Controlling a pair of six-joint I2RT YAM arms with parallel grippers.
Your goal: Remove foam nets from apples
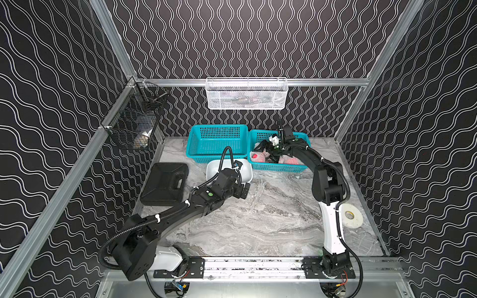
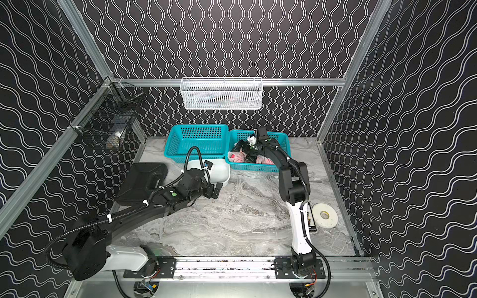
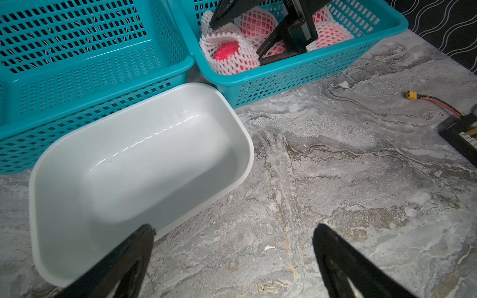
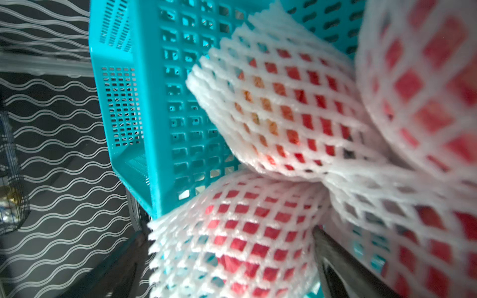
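Note:
Several red apples in white foam nets [image 4: 263,238] fill the right teal basket [image 3: 308,64]. My right gripper is down in that basket with open fingers either side of a netted apple at its left end, with other netted apples close around it. My left gripper hangs open over the table beside the white tray [image 3: 139,159], with nothing between its fingers. The left teal basket [image 3: 84,84] stands empty next to the full one.
A black case [image 1: 163,183] lies at the left of the table, a tape roll [image 2: 333,216] at the right. Wire baskets [image 1: 246,99] hang on the back and left walls. The front middle of the marble table is clear.

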